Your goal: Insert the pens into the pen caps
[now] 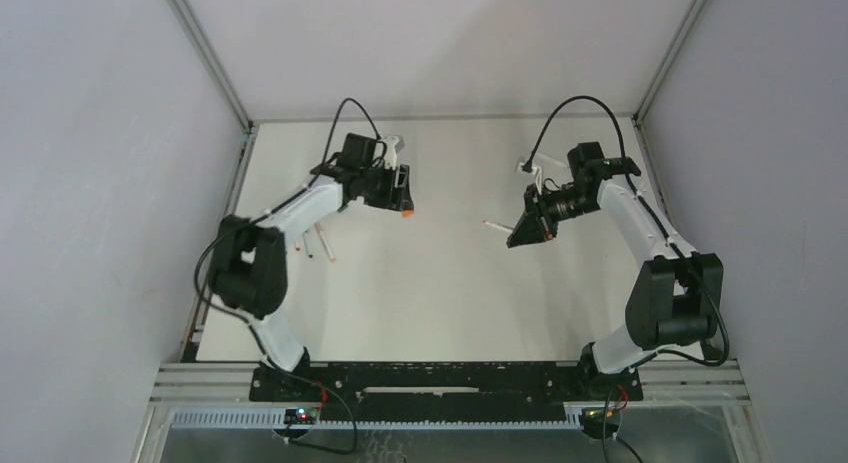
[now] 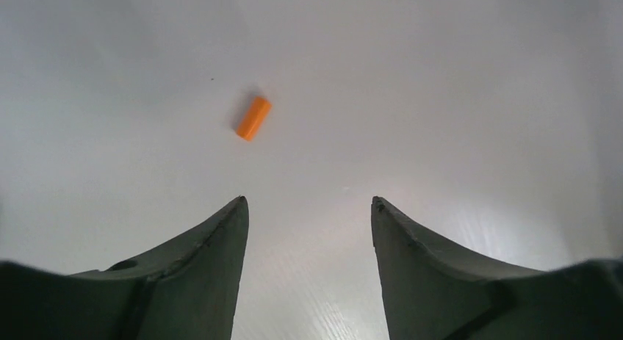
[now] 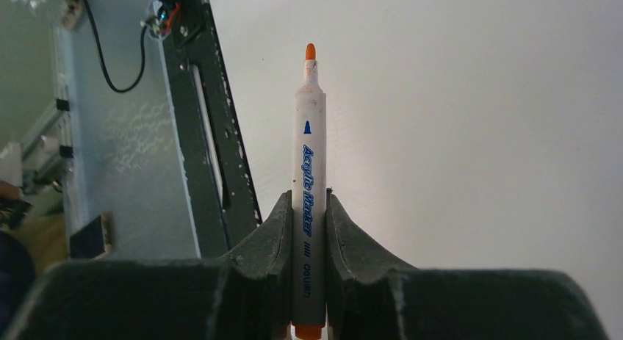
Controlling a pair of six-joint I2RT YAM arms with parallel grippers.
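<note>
An orange cap lies on the table in the left wrist view, seen also just beside my left gripper in the top view. My left gripper has its fingers apart with nothing between them, short of the cap in that view. My right gripper is shut on a white acrylic marker, its orange tip uncovered and pointing away from the fingers. In the top view the marker points left toward the middle of the table.
Several pens lie at the table's left, partly behind the left arm. A white pen lies at the back right, partly hidden by the right arm. The middle and front of the table are clear.
</note>
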